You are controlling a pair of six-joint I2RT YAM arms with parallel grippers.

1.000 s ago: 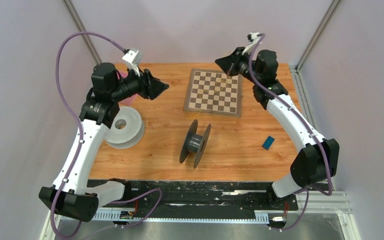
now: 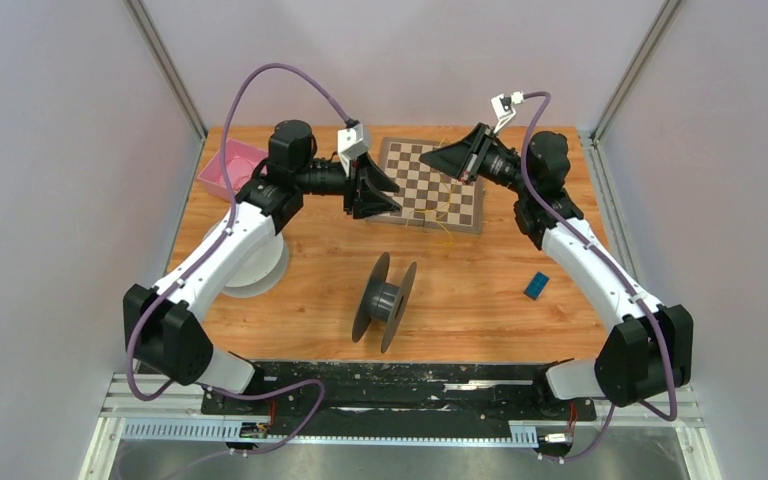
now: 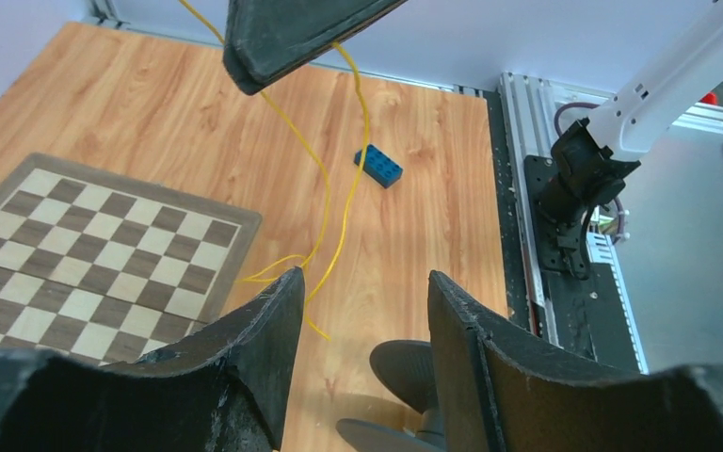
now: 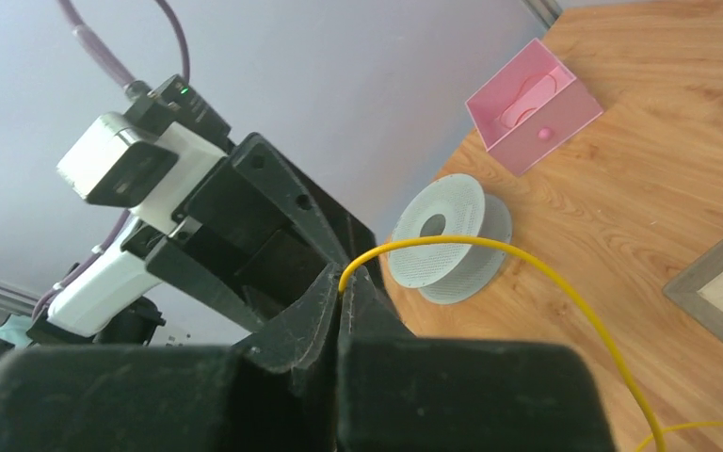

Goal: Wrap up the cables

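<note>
A thin yellow cable (image 4: 527,259) is pinched at the tips of my right gripper, which is shut on it in the air. From there the cable (image 3: 348,202) hangs in two strands toward the table, its lower part looping by the chessboard's edge. My left gripper (image 2: 392,196) is open above the chessboard's near-left part, its fingers (image 3: 273,330) wide apart and nothing between them. In the left wrist view, the cable lies beyond those fingers. The dark grey spool (image 2: 384,300) stands on its flanges' edges at the table's front middle, partly hidden by a finger in the left wrist view.
The chessboard (image 2: 470,217) lies at the back middle. To the left are a white spool (image 4: 442,231) and a pink box (image 4: 546,132). A blue brick (image 2: 536,285) is at the right. Bare table surrounds the grey spool.
My left gripper has swung right and slightly down, toward the chessboard and nearer the right gripper. The right gripper has shifted toward the front. The grey spool has edged slightly left and forward.
</note>
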